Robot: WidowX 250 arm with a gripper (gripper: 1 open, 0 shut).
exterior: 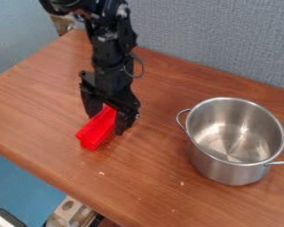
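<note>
A red block (96,130) lies on the wooden table (132,186), left of centre. My black gripper (109,112) is lowered over the block's far end, its fingers open on either side of it; the near end of the block sticks out toward the front left. Whether the fingers touch the block is hard to tell. A steel pot (233,164) with two handles stands upright to the right, apart from the gripper and block.
A grey textured wall (216,35) runs along the back. The table is clear left of the block and in front of it. Its left edge drops to a blue surface at lower left.
</note>
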